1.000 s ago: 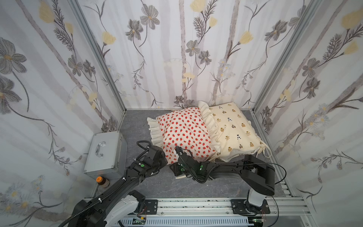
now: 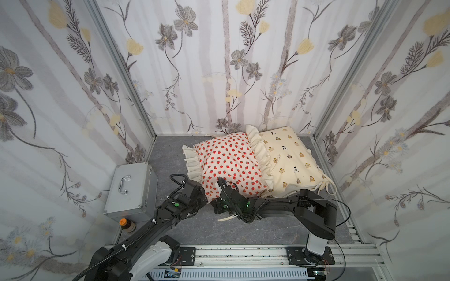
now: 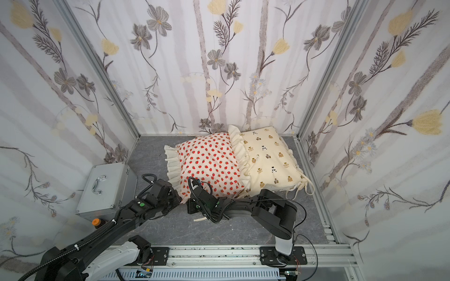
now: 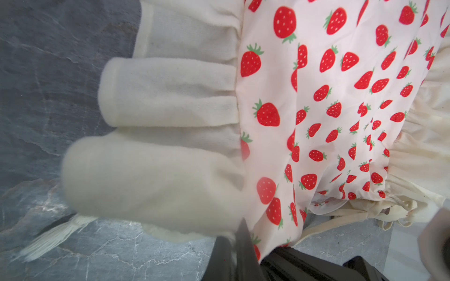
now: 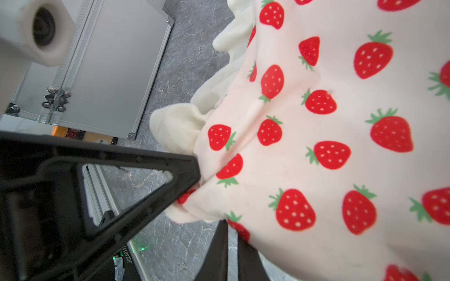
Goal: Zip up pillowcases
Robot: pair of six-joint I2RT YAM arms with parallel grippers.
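Note:
The strawberry pillowcase point(image 2: 228, 159) with cream ruffles lies left of the cream animal-print pillow point(image 2: 288, 157). My left gripper is at the pillowcase's near-left corner, shut, where fabric of the ruffle and printed edge meets its fingertips; whether any is pinched is unclear. My right gripper sits at the near edge, close beside the left; in the right wrist view its dark fingertips point(image 5: 232, 238) lie low under the strawberry fabric, which hides their tips, so its grasp cannot be made out. The zipper is not clearly visible.
A metal case point(image 2: 126, 189) stands at the left, with a brown bottle point(image 2: 127, 224) in front of it. Grey tabletop point(image 2: 262, 231) is bare along the front. Patterned walls with aluminium posts enclose the back and sides.
The right arm has shifted slightly leftward along the pillowcase's near edge, its elbow moving with it. The left arm and pillows look almost unchanged.

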